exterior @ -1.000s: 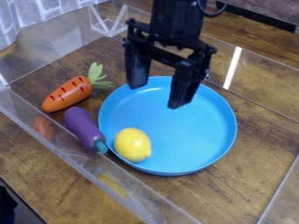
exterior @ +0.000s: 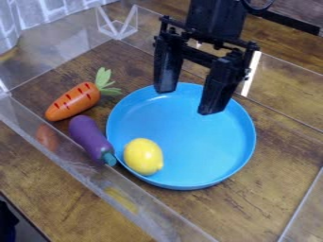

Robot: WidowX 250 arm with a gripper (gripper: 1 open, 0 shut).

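My black gripper (exterior: 192, 72) hangs open over the back part of a blue plate (exterior: 192, 147), its two fingers apart with nothing seen between them. A yellow lemon-like object (exterior: 144, 156) lies on the plate's front left. A purple eggplant (exterior: 91, 140) lies just left of the plate, and an orange carrot (exterior: 74, 101) with green leaves lies further back on the left.
A clear plastic wall (exterior: 124, 198) runs diagonally along the front left. The wooden table (exterior: 271, 198) is bare to the right of the plate and at the back left.
My gripper has moved slightly to the right in the view, away from the lemon-like object. The plate, lemon-like object, eggplant and carrot have not visibly moved.
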